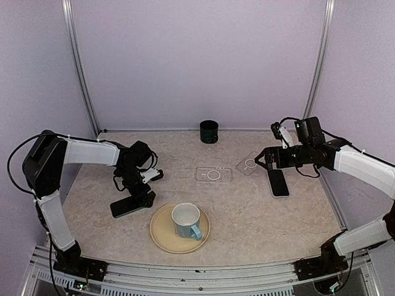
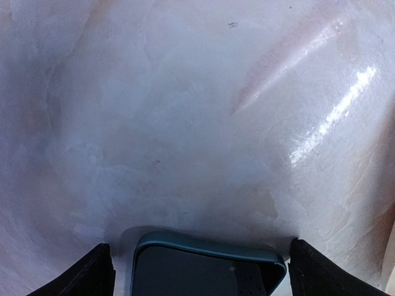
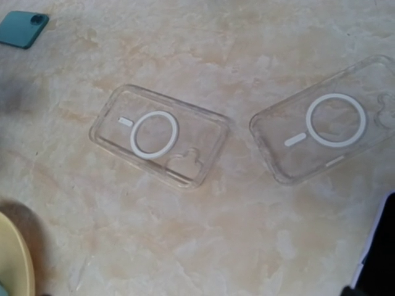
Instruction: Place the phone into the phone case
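Note:
My left gripper is down at a dark phone in a teal case (image 2: 207, 265) on the left of the table, its fingers part open on either side of it; contact is unclear. In the top view the phone (image 1: 124, 207) lies flat under that gripper. Two clear cases with white rings (image 3: 111, 135) (image 3: 274, 154) lie mid-table. My right gripper (image 1: 268, 159) hovers open above a black phone (image 1: 278, 184), whose edge shows at the right wrist view's lower right.
A tan plate (image 1: 160, 238) with a light-blue mug (image 1: 186, 217) stands at the front centre. A dark green mug (image 1: 209, 132) stands at the back. The front right of the table is clear.

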